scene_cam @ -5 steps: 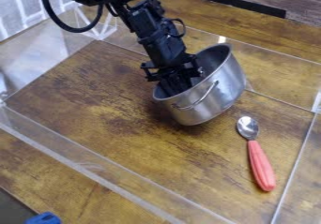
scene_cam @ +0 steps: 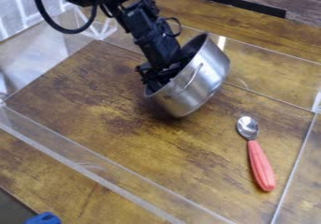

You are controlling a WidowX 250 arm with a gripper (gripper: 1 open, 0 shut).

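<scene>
A steel pot point(scene_cam: 193, 86) lies tipped on the wooden table point(scene_cam: 88, 125), its open side facing left toward my arm. My gripper point(scene_cam: 152, 76) is at the pot's left, upper rim, partly inside or behind it; its fingers are dark and partly hidden, so their state is unclear. A spoon with a red handle point(scene_cam: 258, 160) lies at the right of the table.
Clear plastic edging borders the work area on the left, bottom and right. A small blue object point(scene_cam: 43, 218) sits at the bottom left corner. The left middle of the table is clear.
Compared with a second ago, the pot is tipped further and sits slightly up and left, and my gripper has shifted a little left with it.
</scene>
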